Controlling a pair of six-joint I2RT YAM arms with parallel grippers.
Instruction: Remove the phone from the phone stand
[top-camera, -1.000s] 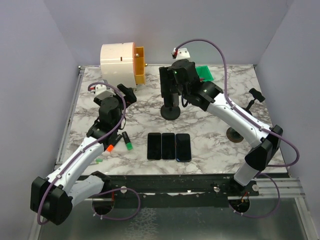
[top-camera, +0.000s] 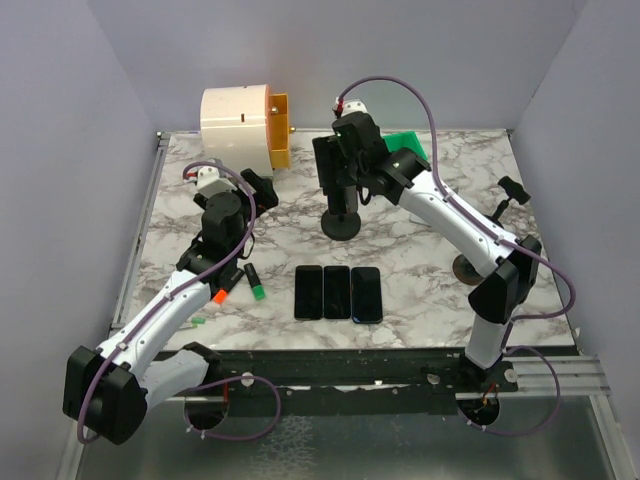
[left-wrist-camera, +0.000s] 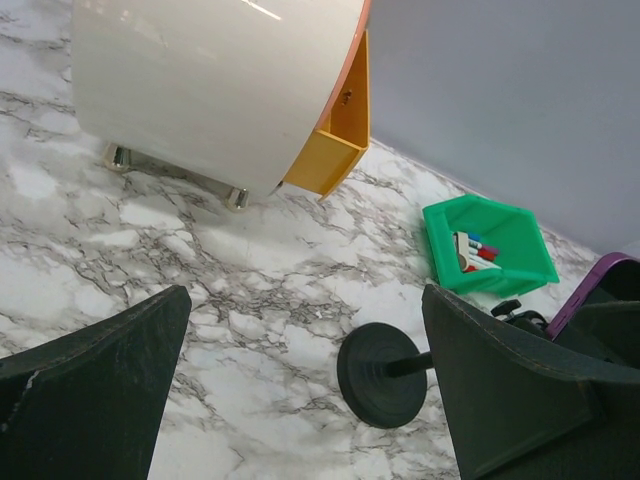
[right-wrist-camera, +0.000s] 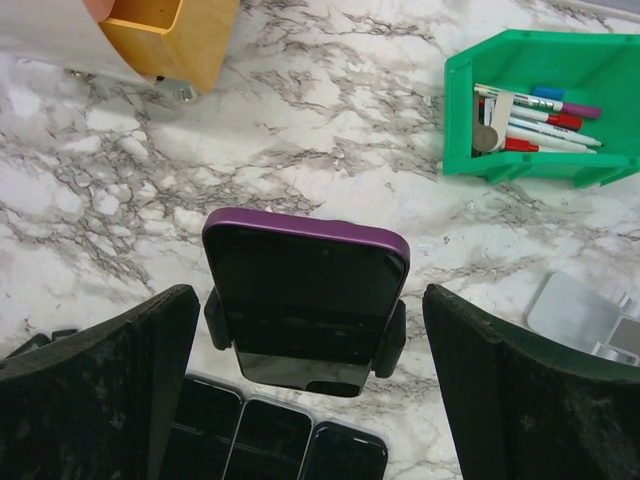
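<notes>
In the right wrist view a dark phone with a purple edge rests in the phone stand, whose black side clamps show at its lower sides. The stand's round base is visible in the left wrist view, with the phone's purple edge at the right. My right gripper is open, one finger on each side of the phone, with gaps between them. From above, this gripper hides most of the phone. Left of the stand, my left gripper is open and empty over bare table.
Behind stand a white cylindrical cabinet with an open yellow drawer and a green bin of markers. Three dark flat slabs lie in front. Markers are at the left, another stand at the right.
My right gripper and forearm have shifted slightly leftward. The left arm has barely moved. The stand's base is in the same place.
</notes>
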